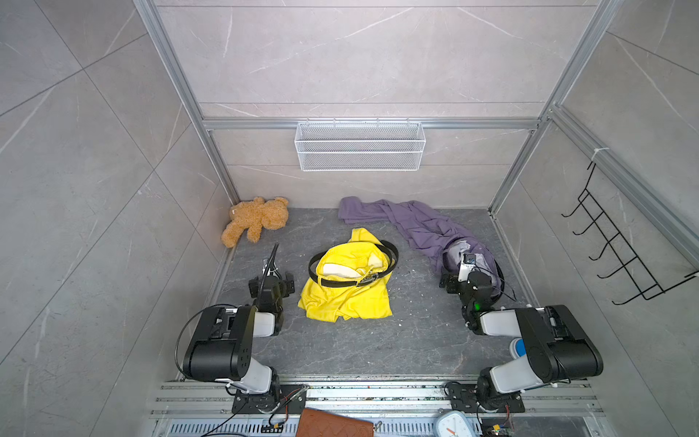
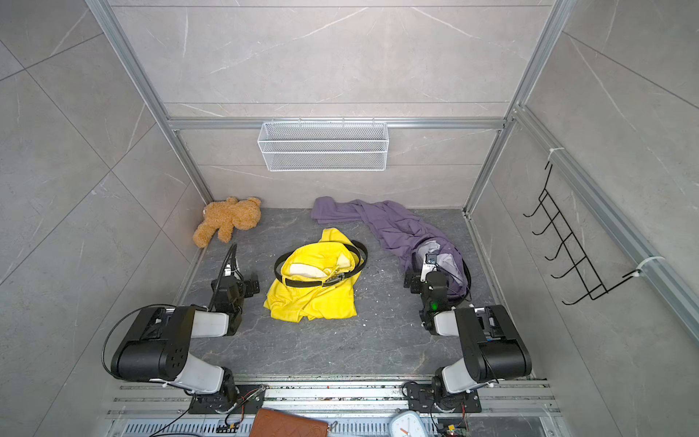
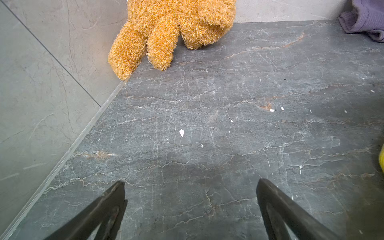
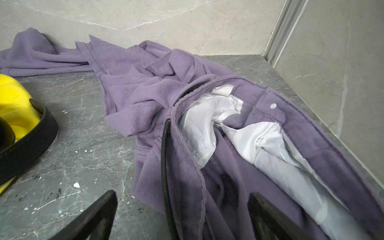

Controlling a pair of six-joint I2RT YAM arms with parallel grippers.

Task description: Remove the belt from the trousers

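Yellow trousers [image 1: 349, 300] lie bunched in the middle of the table, with a black belt [image 1: 394, 255] looped around their waist; its buckle [image 1: 370, 278] faces the front. Purple trousers [image 4: 132, 86] stretch along the back right, their waistband open and a white lining showing. Another thin black belt [image 4: 164, 160] runs along the outside of that waistband. My right gripper is open, one finger each side of the near waistband edge in view; whether they touch it I cannot tell. My left gripper stands open over bare table, left of the yellow trousers.
A brown teddy bear [image 1: 256, 217] lies at the back left corner. A white wire basket [image 1: 359, 145] hangs on the back wall and a black hook rack [image 1: 619, 244] on the right wall. Bare table lies in front of the yellow trousers.
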